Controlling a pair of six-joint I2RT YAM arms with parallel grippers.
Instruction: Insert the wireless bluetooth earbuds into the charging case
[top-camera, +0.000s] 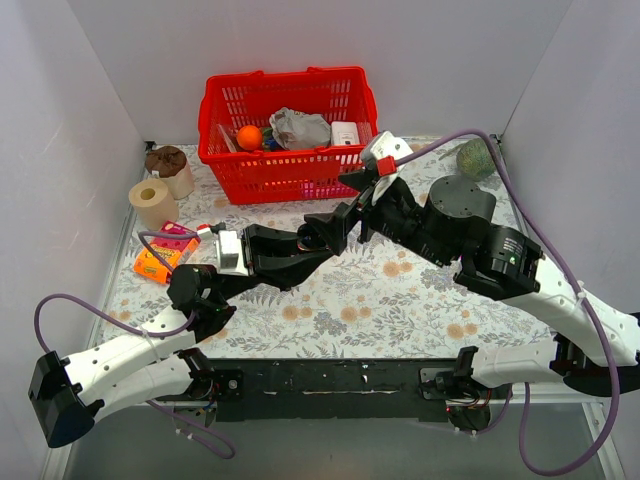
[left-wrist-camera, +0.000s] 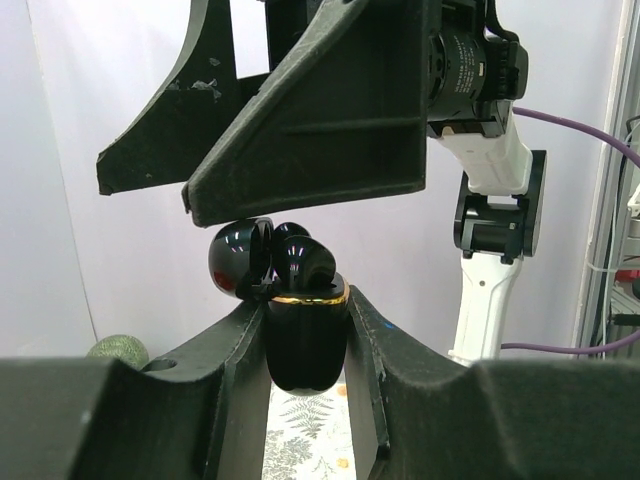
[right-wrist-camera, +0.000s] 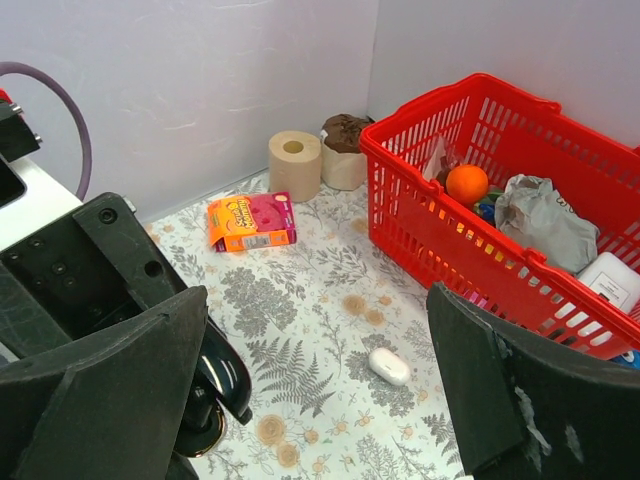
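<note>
A glossy black charging case with a gold rim is held upright between the fingers of my left gripper, lid raised. Rounded black shapes show at the case's opening; whether they are earbuds seated in their slots I cannot tell. Right over the case is my right gripper, fingers apart. In the right wrist view the gap between its fingers is empty, and part of the open case lid shows beside the left finger. From the top, the right fingers cover most of the case.
Behind the grippers stands a red basket. A small white oval object lies on the patterned table. An orange box, a paper roll and a brown-topped roll are at the left. The right front of the table is clear.
</note>
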